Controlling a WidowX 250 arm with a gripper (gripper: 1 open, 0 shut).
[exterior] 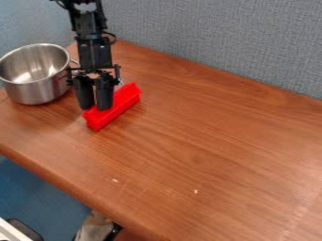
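Observation:
A red elongated block [113,111] lies on the wooden table toward the left. My black gripper [94,94] is down on it from above, its fingers shut on the block's upper part. A shiny steel pot [32,80] stands just to the left of the gripper, near the table's left edge.
The wooden table [214,151] is bare across the middle and right. A grey textured wall [227,38] runs behind it. The left edge of the table drops to a blue surface at the lower left.

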